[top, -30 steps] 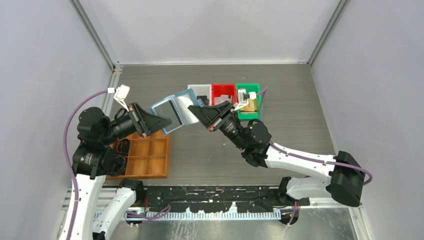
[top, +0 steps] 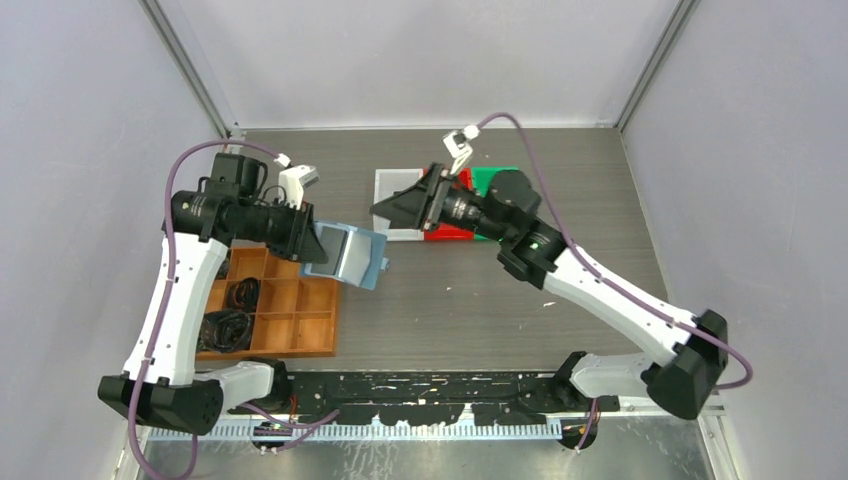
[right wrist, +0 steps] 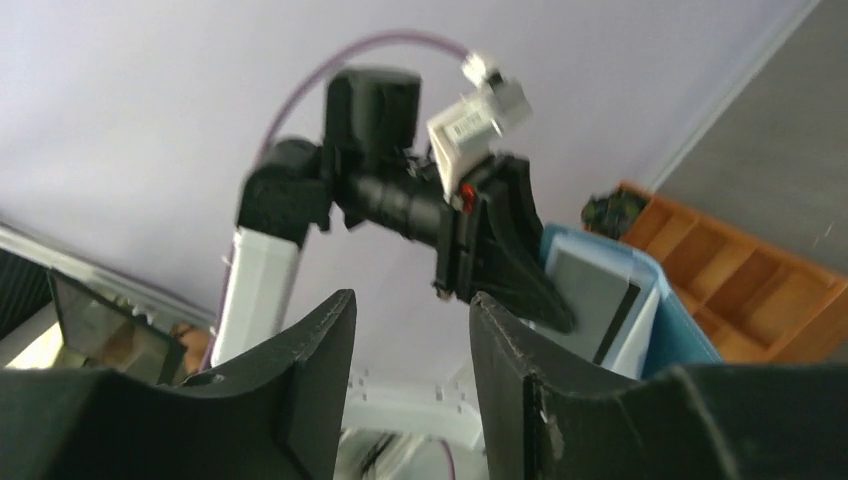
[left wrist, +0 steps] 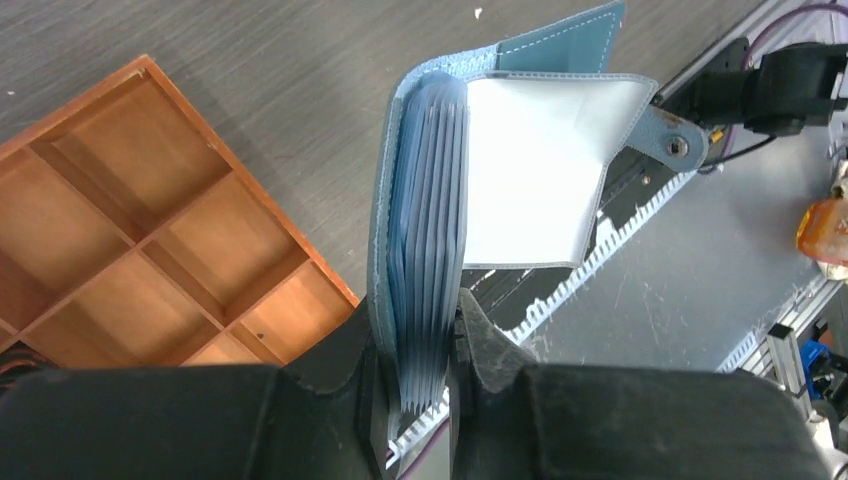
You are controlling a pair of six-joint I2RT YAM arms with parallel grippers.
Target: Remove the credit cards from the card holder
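Observation:
Blue-edged and unfolded, the card holder (top: 374,276) hangs at the end of my left gripper (top: 314,256), above the right edge of the wooden tray. In the left wrist view, the left fingers (left wrist: 490,345) pinch the stack of clear sleeves (left wrist: 432,190) near its lower end. The white inner flap (left wrist: 550,170) and the snap strap (left wrist: 672,140) stand out to the right. My right gripper is part open, with nothing between its fingertips; it is apart from the holder, to its upper right in the top view. Whether cards sit in the sleeves, I cannot tell.
The wooden compartment tray (top: 300,310) with black cables (top: 228,330) lies below the left arm. White (top: 397,180), red (top: 450,235) and green (top: 490,180) bins stand at the back, partly hidden by the right arm. The table's right side is clear.
The right gripper was at the holder's flap and is now apart from it, with its arm turned up and back. The left gripper has turned, tilting the holder downward.

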